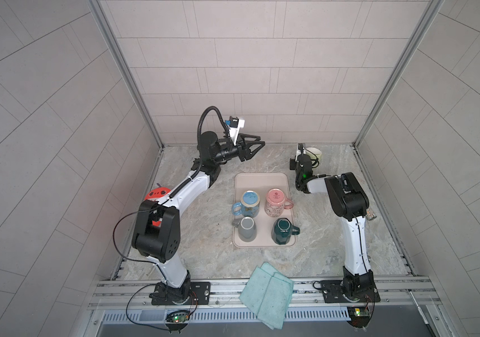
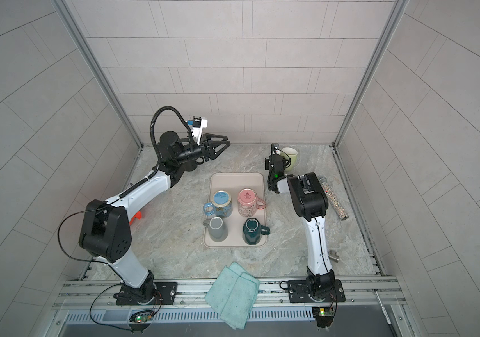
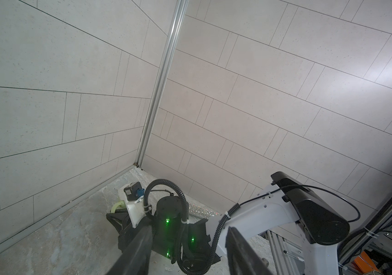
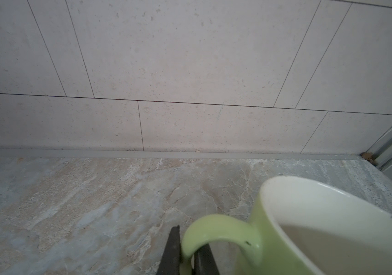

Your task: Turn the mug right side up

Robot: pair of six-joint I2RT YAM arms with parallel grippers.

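Note:
The light green mug (image 4: 269, 247) has its white inside and open rim facing up, slightly tilted, in the right wrist view. My right gripper is shut on its handle (image 4: 216, 224), one dark finger on each side. From the top right view the mug (image 2: 290, 156) shows behind that gripper, partly hidden, near the back wall. Whether its base touches the counter cannot be told. My left gripper hangs open in the air at the back left, its fingers (image 3: 134, 252) wide apart and empty.
A pink tray (image 1: 259, 178) in the middle carries a blue mug (image 1: 249, 201), a pink mug (image 1: 276, 201), a grey mug (image 1: 246, 229) and a dark green mug (image 1: 282, 231), all bottom up. A sprinkle-filled tube (image 2: 334, 199) lies at right. Bare counter surrounds the tray.

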